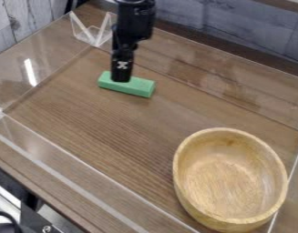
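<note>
My gripper [122, 71] hangs at the upper middle of the camera view, its dark fingers pointing down and standing open just above a green rectangular block [127, 86]. The block lies flat on the wooden table [102, 146], and nothing shows held between the fingers.
A large round wooden bowl [229, 178] fills the lower right. A clear V-shaped piece [90, 29] stands at the back left. The middle and lower left of the table are clear.
</note>
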